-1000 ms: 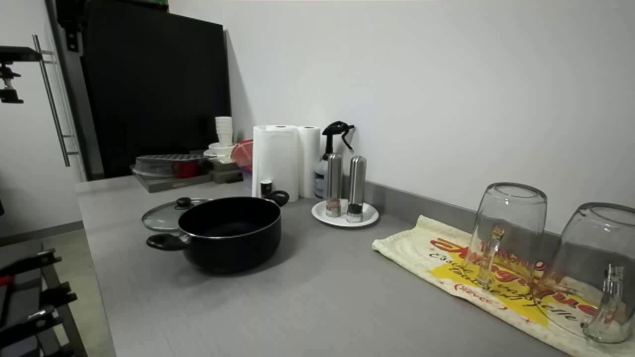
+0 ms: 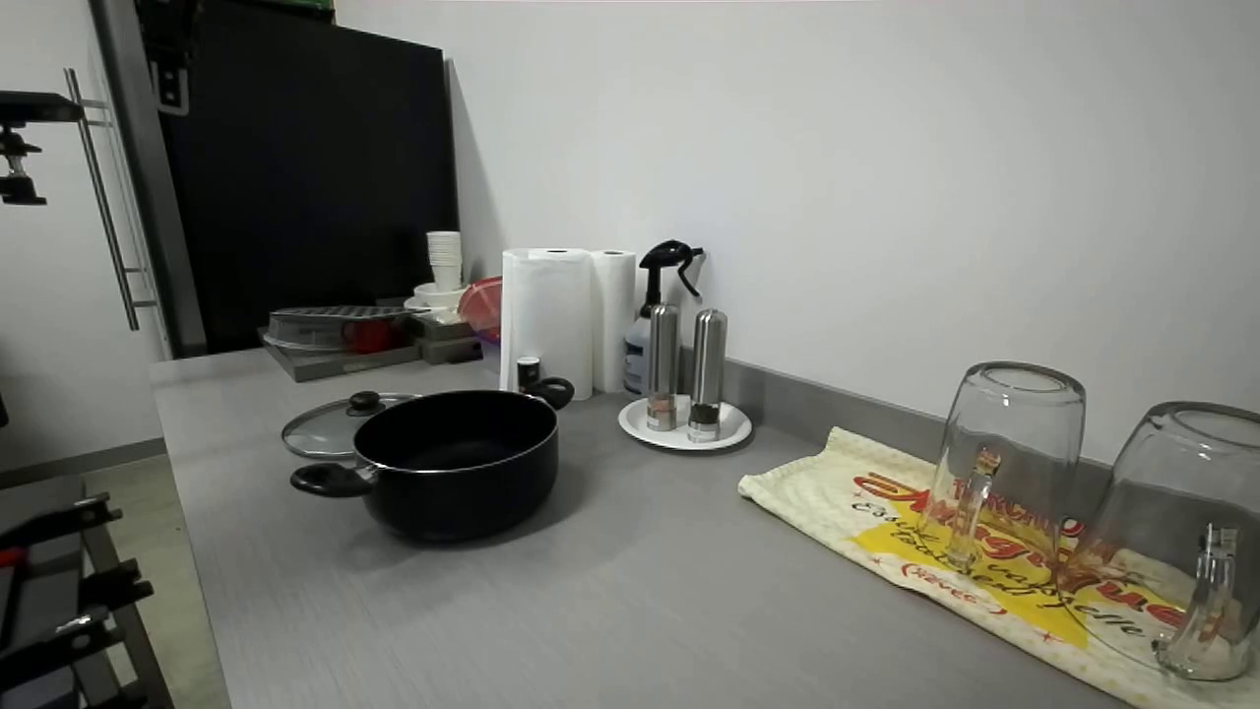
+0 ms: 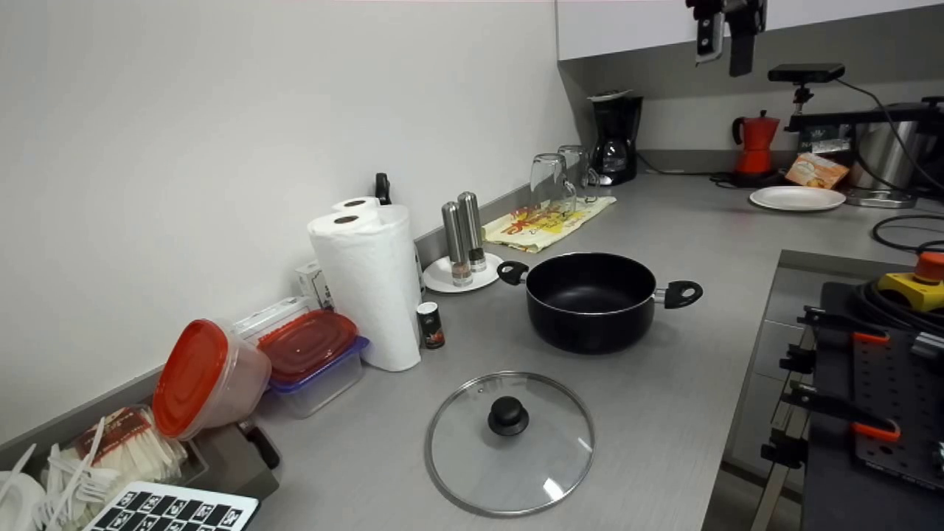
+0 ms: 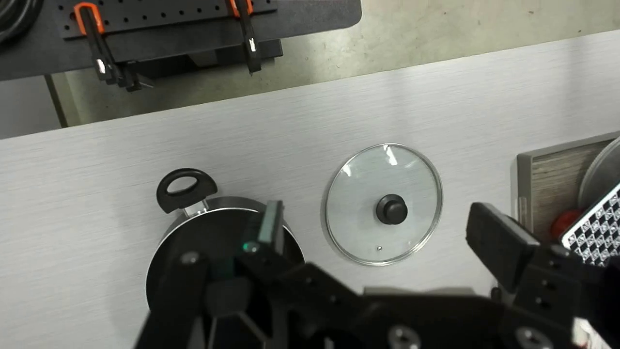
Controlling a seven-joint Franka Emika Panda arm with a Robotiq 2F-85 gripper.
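High above the counter, at the top of exterior view 2, hangs my gripper (image 3: 724, 49), open with nothing between its fingers. The wrist view looks down past my gripper; its two fingers stand wide apart. Between them, far below, a round glass lid (image 4: 363, 174) with a black knob (image 4: 392, 209) lies flat on the counter. Beside the lid stands a black two-handled pot (image 3: 591, 327), uncovered, its inside dark and looking empty. One finger and the gripper body hide part of the pot (image 4: 180, 256) in the wrist view.
Paper towel rolls (image 3: 376, 292), a small black jar (image 3: 431, 326) and a white plate (image 3: 436, 276) with two grinders stand along the wall. Glass mugs (image 2: 1004, 473) rest upside down on a cloth (image 2: 850, 508). Plastic containers (image 3: 212, 380) sit at the left. The counter's front strip is clear.
In exterior view 1 my gripper has shifted slightly to the right and a little lower. The pot, lid and other objects look unmoved.
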